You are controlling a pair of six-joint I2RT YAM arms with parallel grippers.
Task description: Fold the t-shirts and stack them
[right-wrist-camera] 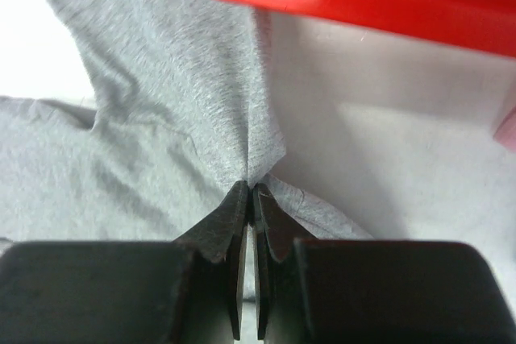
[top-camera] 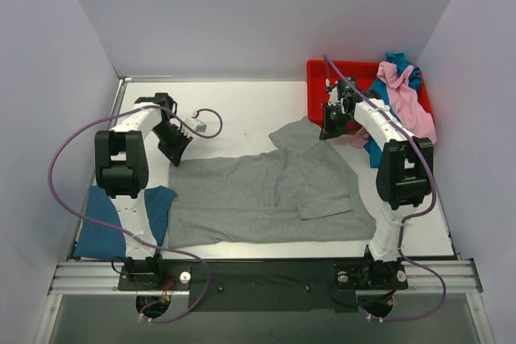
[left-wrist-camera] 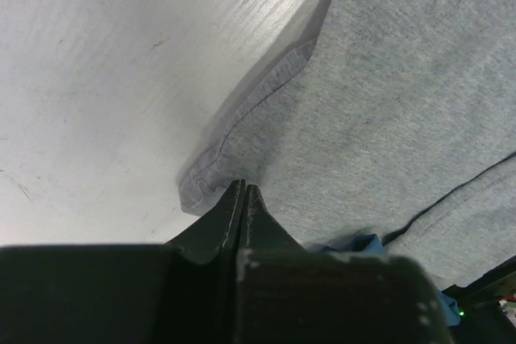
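A grey T-shirt (top-camera: 226, 191) lies spread across the table, one sleeve pointing up toward the red bin. My left gripper (top-camera: 182, 153) is shut just above its upper left corner; in the left wrist view the closed tips (left-wrist-camera: 244, 189) sit beside the folded hem. My right gripper (top-camera: 326, 129) is shut at the upper right part of the shirt; in the right wrist view its tips (right-wrist-camera: 251, 192) meet at a raised grey fold (right-wrist-camera: 246, 134), which appears pinched between them. A folded blue cloth (top-camera: 113, 227) lies at the front left.
The red bin (top-camera: 318, 74) at the back right holds pink (top-camera: 407, 106) and blue clothes, some hanging over its front edge. The white table (top-camera: 226, 110) is clear at the back middle and left.
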